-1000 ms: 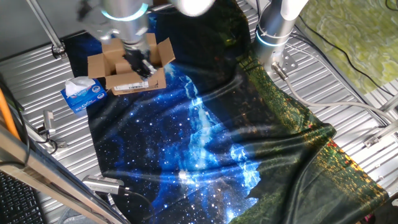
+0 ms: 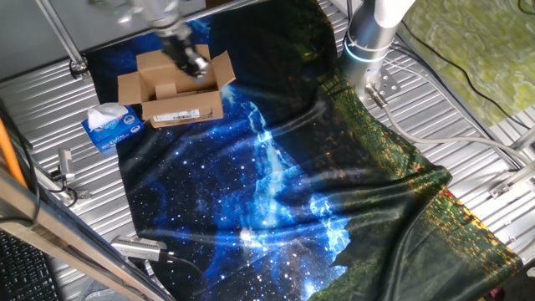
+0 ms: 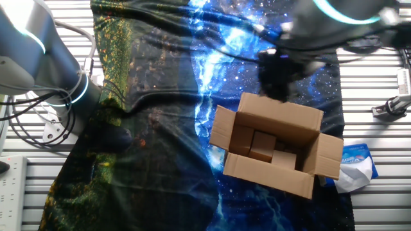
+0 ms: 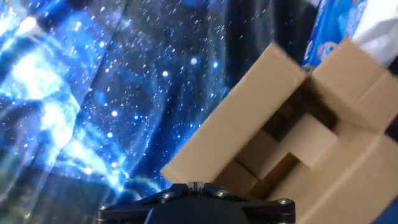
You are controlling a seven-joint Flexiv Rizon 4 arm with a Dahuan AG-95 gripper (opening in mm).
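An open cardboard box stands on the cloth with its flaps spread. Inside the box lie small brown cardboard blocks, one of them a lighter block. My gripper hangs over the box in exterior view 1. Motion blurs the gripper in exterior view 2, where it appears by the box's far flap. Along the bottom of the wrist view, the gripper looks shut, its tips together and nothing visible between them. The box fills the right of that view, with a block inside.
A blue tissue box stands close beside the cardboard box. Wrinkled galaxy-print cloth covers most of the table and is largely bare. A grey adapter with a cable lies at its near left edge.
My gripper has shifted toward the top of exterior view 1, and the arm above it has moved up. The cardboard box and tissue box stay in place.
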